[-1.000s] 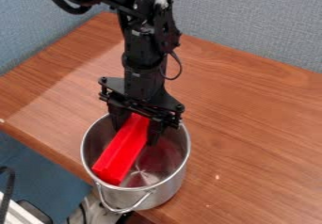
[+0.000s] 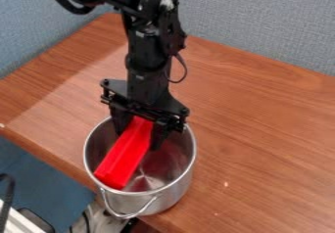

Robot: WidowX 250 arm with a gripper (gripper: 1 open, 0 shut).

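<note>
A long red block (image 2: 124,154) lies tilted inside a silver metal bucket (image 2: 178,178) at the lower middle, near the table's left edge. My black gripper (image 2: 141,121) reaches down into the bucket's back part and is shut on the upper end of the red block. The fingertips are mostly hidden by the block and the dark shadow around it.
The wooden table (image 2: 262,129) is clear to the right and behind. Its left edge runs beside the bucket, with blue floor and some white and dark items below at the lower left. A grey wall stands at the back.
</note>
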